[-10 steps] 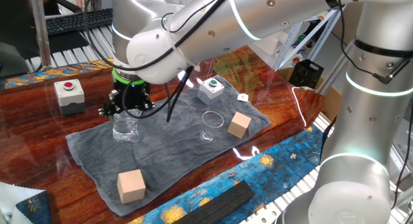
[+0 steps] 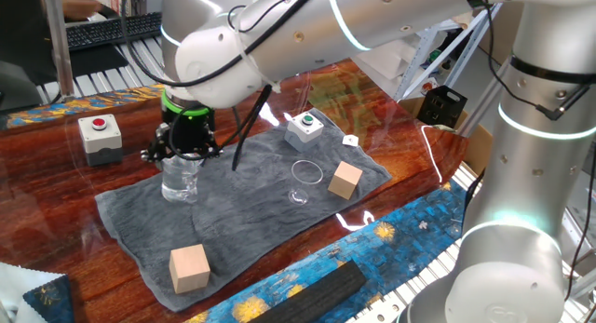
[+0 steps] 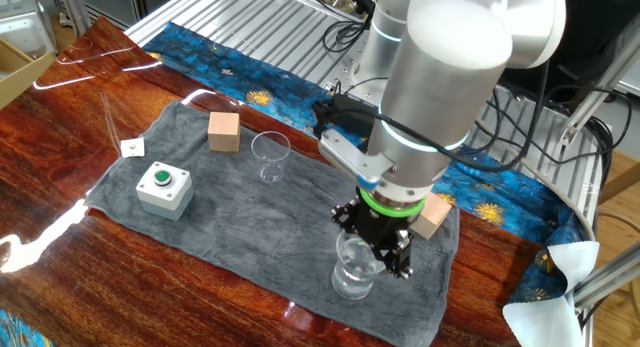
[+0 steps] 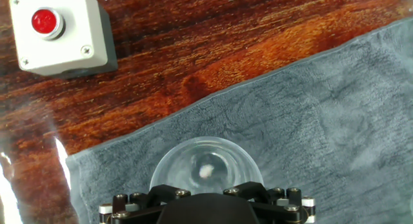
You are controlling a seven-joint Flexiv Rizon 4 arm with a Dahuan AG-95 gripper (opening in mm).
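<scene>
A clear cup stands near the left end of the grey towel. My gripper points down at its top, overlapping the upper part of the cup in both exterior views. From the wrist, the round clear outline of the cup sits directly ahead of the black finger parts, which cover its near side. Whether the fingers press on the wall or stand apart from it is hidden. A second clear cup is on the towel, away from the gripper.
Two wooden blocks lie on the towel. A green-button box is at its far edge, and a red-button box stands on bare wood beyond it. The towel's middle is clear.
The arm has shifted slightly left and up in exterior view 1, and its hanging cables have swung. The clear cup under the gripper stays at nearly the same spot.
</scene>
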